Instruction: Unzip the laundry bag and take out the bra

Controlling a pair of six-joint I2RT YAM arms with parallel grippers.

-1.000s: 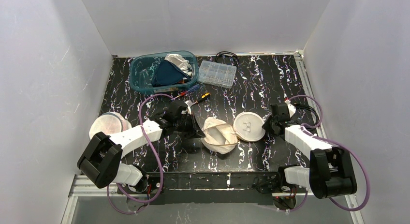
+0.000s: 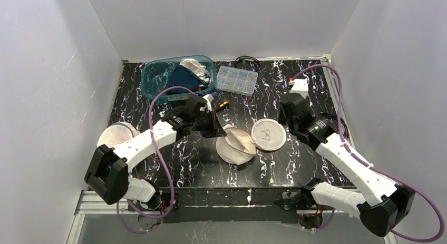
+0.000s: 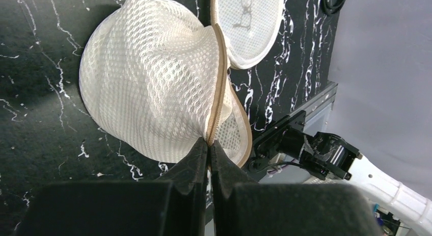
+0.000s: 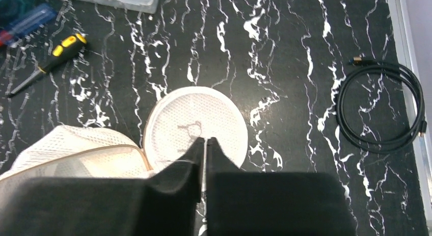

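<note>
The white mesh laundry bag lies unzipped, its tan-edged mouth gaping. My left gripper is shut on the tan edge of that mouth. Joined to the bag on its right, the round lid, printed with a small bra drawing, lies flat on the table. Above the lid in the right wrist view, my right gripper has a narrow gap between its blurred fingertips and nothing held there. I cannot make out the bra; much of the bag's inside is hidden.
A yellow-black screwdriver lies behind the bag. At the back stand a teal basket with cloths and a clear organizer box. A black cable coil lies right. Another round mesh bag sits far left.
My right gripper has risen and moved away from the lid's right edge, which it was close to before. My left gripper has shifted slightly, still at the bag's edge.
</note>
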